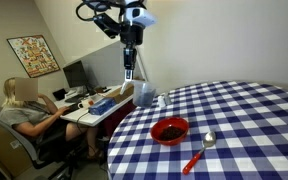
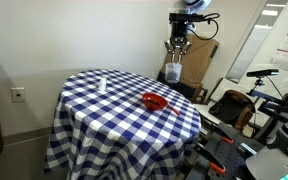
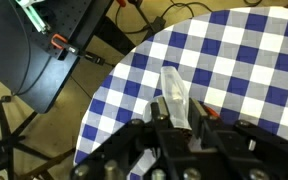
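Note:
My gripper [image 1: 130, 77] is shut on a translucent whitish cup [image 1: 142, 94], held upright above the near-left part of the table. In exterior view 2 the cup [image 2: 172, 72] hangs below my gripper [image 2: 177, 50] near the table's far right edge. A red bowl [image 1: 160, 139] with dark contents [image 1: 172, 131] sits on the table, to the right of the cup in exterior view 1. From the wrist, a pale long piece [image 3: 171, 82] shows between my fingers; most of the cup and bowl is hidden behind the gripper.
A spoon with a red handle [image 1: 193, 162] lies right of the bowl. A small white bottle [image 2: 102, 84] stands toward the wall. Beyond the table's edge, a person [image 1: 29, 112] sits at a desk. Much of the blue-checked tablecloth [image 1: 249, 130] is clear.

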